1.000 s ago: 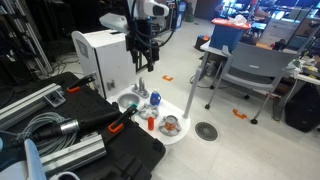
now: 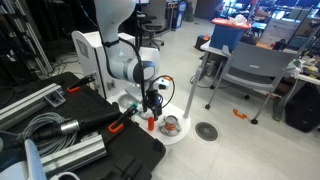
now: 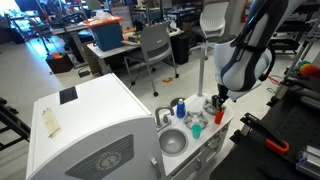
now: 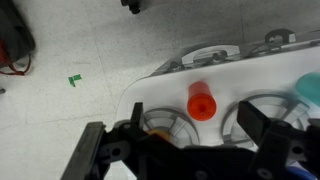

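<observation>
A small red cylinder (image 4: 201, 102) stands on the white play-kitchen counter (image 4: 180, 84), near its edge. In the wrist view it lies between the spread fingers of my open gripper, which point down over the counter with nothing held. Seen from exterior view 1, the gripper (image 2: 151, 107) is low above the counter, close to the red cylinder (image 2: 151, 124). Exterior view 2 also has the gripper (image 3: 226, 104) just above the red cylinder (image 3: 219, 118).
A teal cup (image 3: 196, 130) and a blue bottle (image 3: 181, 108) stand on the counter by the sink (image 3: 172, 142) and faucet (image 3: 163, 119). A pot with something orange (image 2: 170, 125) sits on a burner. A black table (image 2: 130, 155) borders the counter.
My gripper has come down from high above the counter to just over it near the red cylinder. The arm now blocks exterior view 1's sight of the blue bottle. The cylinder has not moved.
</observation>
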